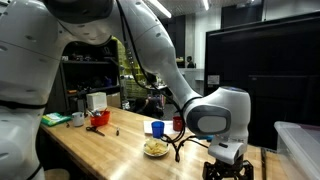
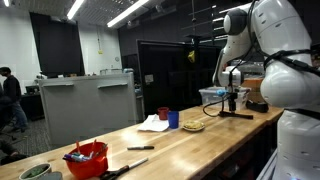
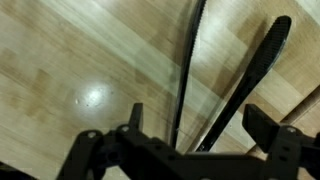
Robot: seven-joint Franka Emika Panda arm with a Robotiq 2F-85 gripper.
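In the wrist view, black tongs (image 3: 262, 62) lie on the wooden table with their two arms spread in a narrow V. My gripper is open above them, pads well apart, with nothing clasped. The tongs' arms run through the space below and between the fingers, and their joined end is partly hidden by the gripper body. In the first exterior view, the gripper (image 1: 228, 172) points down low over the table's near right part. From the other side, it (image 2: 237, 106) shows small at the far right end.
A plate of yellowish food, a blue cup (image 1: 158, 129) and a red cup (image 1: 179, 124) stand mid-table. A red basket (image 2: 87, 160) holds utensils at the other end. Beside the tongs lies a brown stick (image 3: 302, 106). A clear bin (image 1: 300, 145) stands at the right.
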